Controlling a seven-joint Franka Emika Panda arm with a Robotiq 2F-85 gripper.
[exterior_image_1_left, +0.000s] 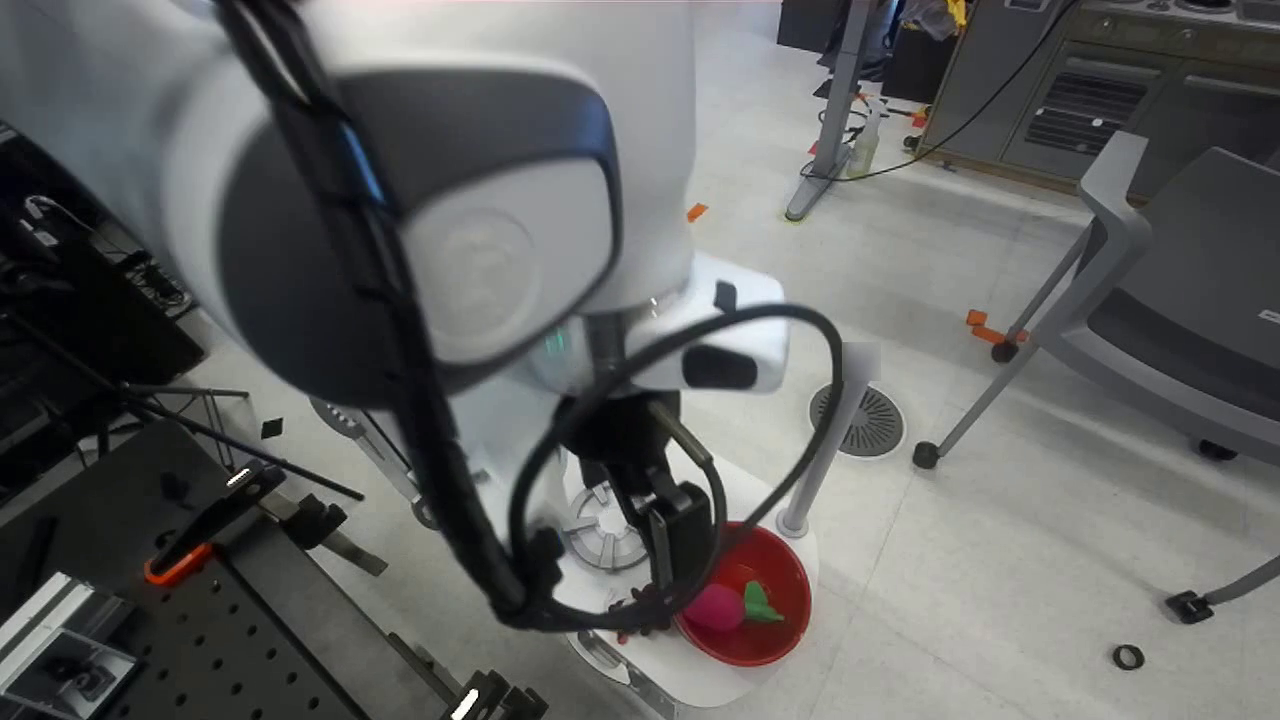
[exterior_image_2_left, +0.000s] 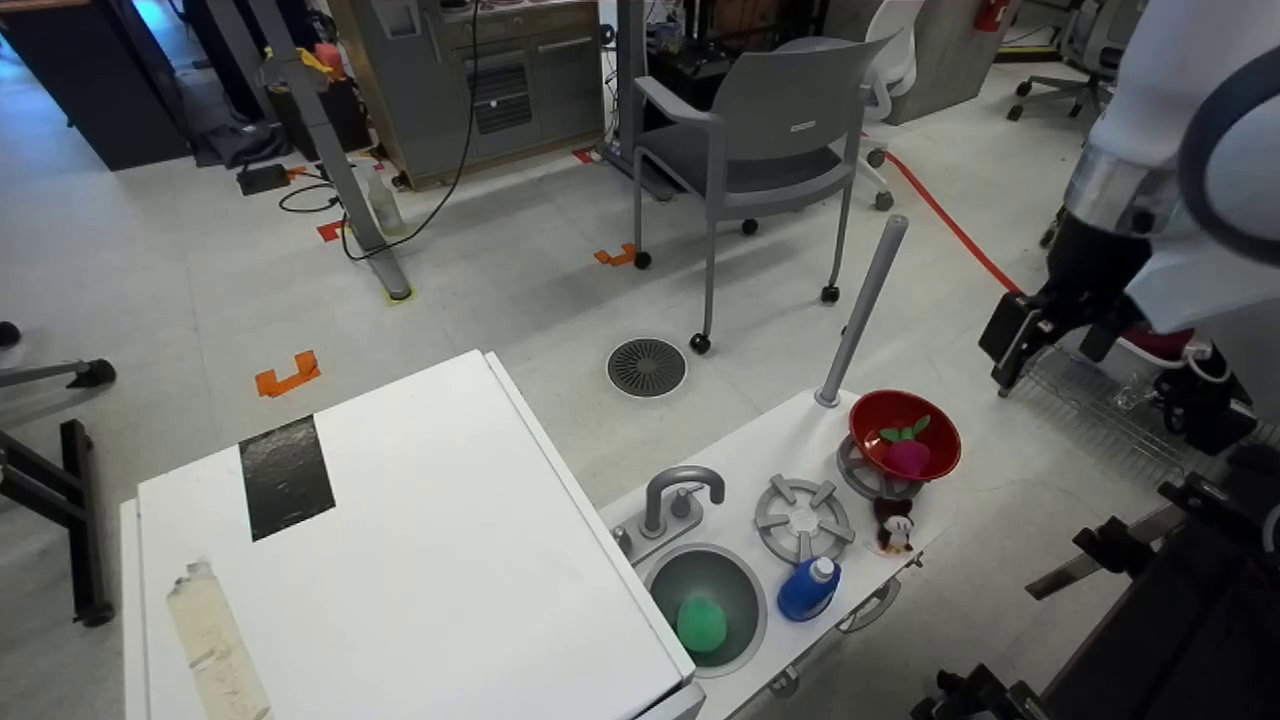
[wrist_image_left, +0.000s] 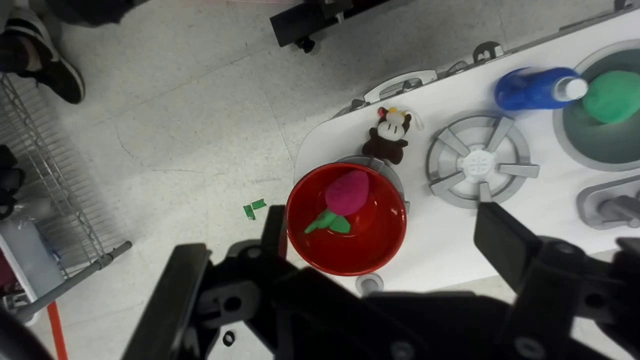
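My gripper stands open above the end of a white toy kitchen counter, nothing between its fingers. Below it in the wrist view is a red bowl (wrist_image_left: 342, 249), nearer the left finger. Inside the bowl lies a magenta toy vegetable (wrist_image_left: 348, 193) with green leaves. A small brown and white plush (wrist_image_left: 387, 138) rests on the counter beside the bowl. The blue bottle (wrist_image_left: 531, 89) stands next to the sink, which holds a green round object (wrist_image_left: 615, 96). In exterior view 2 the gripper (exterior_image_2_left: 1044, 342) hangs clear of the bowl (exterior_image_2_left: 942, 420), up and to its right.
An empty grey burner (exterior_image_2_left: 804, 520) sits between the bottle and the bowl. A grey post (exterior_image_2_left: 864, 310) rises at the counter's edge near the bowl. The tall white cabinet (exterior_image_2_left: 420, 576) adjoins the sink end. Floor lies open beyond the counter.
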